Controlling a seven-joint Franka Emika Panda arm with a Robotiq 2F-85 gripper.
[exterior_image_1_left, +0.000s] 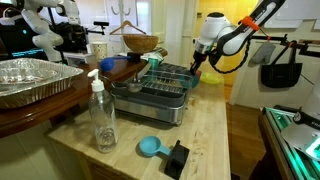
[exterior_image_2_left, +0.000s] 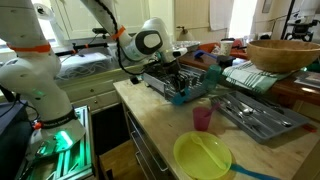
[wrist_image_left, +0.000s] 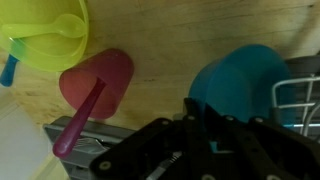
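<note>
A blue cup-like item (exterior_image_2_left: 178, 98) is at the near end of the dish rack. My gripper (exterior_image_2_left: 176, 86) is shut on it, at its upper edge as far as I can tell. The wrist view has the blue item (wrist_image_left: 237, 82) right at the dark fingers (wrist_image_left: 205, 112), which hide part of it. From the first exterior side, my gripper (exterior_image_1_left: 195, 69) is small and dark above the rack's far corner. A red cup (exterior_image_2_left: 203, 118) stands beside the blue item, apart from it. A yellow bowl (exterior_image_2_left: 202, 157) holds a pale green utensil.
A dark metal dish rack (exterior_image_1_left: 150, 99) borders the blue item. A soap bottle (exterior_image_1_left: 102, 118), a blue scoop (exterior_image_1_left: 151, 146) and a black-ended tool (exterior_image_1_left: 177, 159) occupy the other end of the counter. Bare wood (exterior_image_1_left: 205, 130) lies along the counter's front.
</note>
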